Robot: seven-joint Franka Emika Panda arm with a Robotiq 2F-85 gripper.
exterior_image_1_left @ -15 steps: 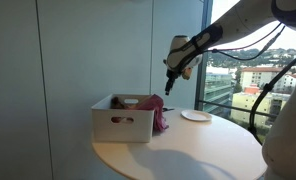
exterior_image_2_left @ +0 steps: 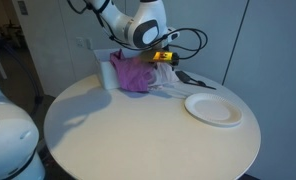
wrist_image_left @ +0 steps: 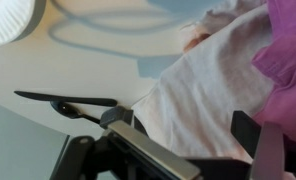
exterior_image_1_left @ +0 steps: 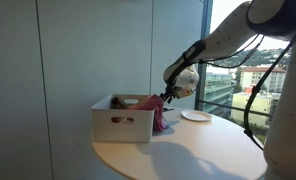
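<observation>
My gripper is open over the pale cloth (wrist_image_left: 203,85), which shows between and ahead of its fingers in the wrist view. Beside that cloth, on the right, lies a magenta cloth (wrist_image_left: 285,60). From the first exterior view, the gripper (exterior_image_1_left: 170,96) hangs low just right of the white box (exterior_image_1_left: 123,127), near the magenta cloth (exterior_image_1_left: 157,108) draped over the box's side. In the second exterior view, the gripper stands behind the magenta cloth (exterior_image_2_left: 135,74) and close to the pale cloth (exterior_image_2_left: 164,76); whether it touches either is unclear.
A black knife (wrist_image_left: 63,98) and a dark spoon (wrist_image_left: 73,111) lie left of the pale cloth. A white plate (exterior_image_2_left: 214,110) rests near the table's edge. The table's front and middle (exterior_image_2_left: 138,140) are clear.
Over the last second my gripper has come down and slightly left, from above the table to beside the box and cloths. The box, magenta cloth and plate look unmoved.
</observation>
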